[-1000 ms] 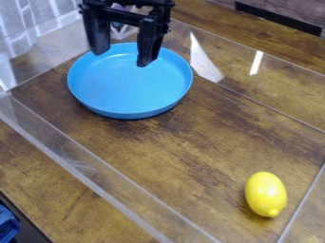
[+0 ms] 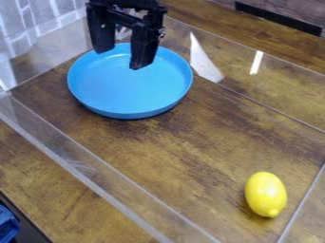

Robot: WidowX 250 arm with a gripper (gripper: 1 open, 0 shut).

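The black gripper [image 2: 124, 38] hangs over the rear part of a round blue plate [image 2: 129, 93], with its body cut off by the top edge. Whether it is open or shut is hard to tell from this view, and nothing clearly shows held in it. A yellow lemon [image 2: 265, 194] lies alone on the wooden surface at the lower right, well apart from the gripper and the plate.
Clear plastic walls edge the wooden floor [image 2: 165, 166] on the left and along the bottom. A pale triangular piece [image 2: 207, 59] is right of the plate. A blue object [image 2: 8, 228] shows at the lower left corner. The middle is clear.
The gripper has turned and shifted slightly over the back of the plate. The plate and lemon have not moved.
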